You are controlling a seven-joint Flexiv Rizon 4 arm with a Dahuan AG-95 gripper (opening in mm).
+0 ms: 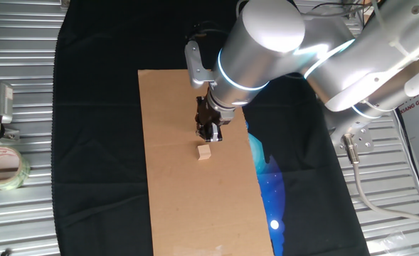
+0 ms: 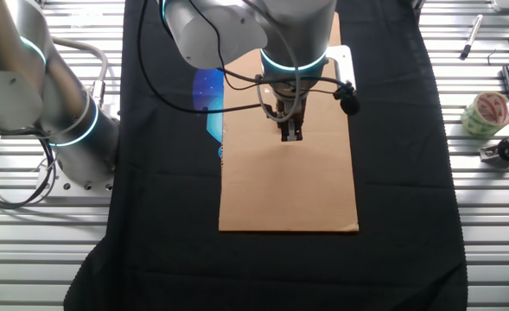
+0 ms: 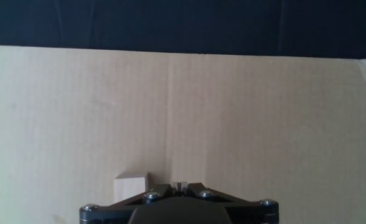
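A small pale wooden block [image 1: 204,152] lies on the cardboard sheet [image 1: 188,192]. Just beside it in exterior view 1, my gripper [image 1: 214,135] points down over the cardboard, apart from the block as far as shows. In the wrist view the fingertips of the gripper meet, so it is shut, and nothing shows between them. The same view has the block [image 3: 130,188] left of the fingertips, its lower part cut off by the gripper's linkage. From exterior view 2 the gripper [image 2: 291,136] is visible, but the block is hidden.
Black cloth [image 1: 99,156] surrounds the cardboard. A blue patterned sheet [image 1: 269,192] sticks out from under its right side. Farther off, a tape roll [image 1: 5,168] stands on the slatted metal table [image 1: 20,220]. The cardboard's near half is bare in exterior view 1.
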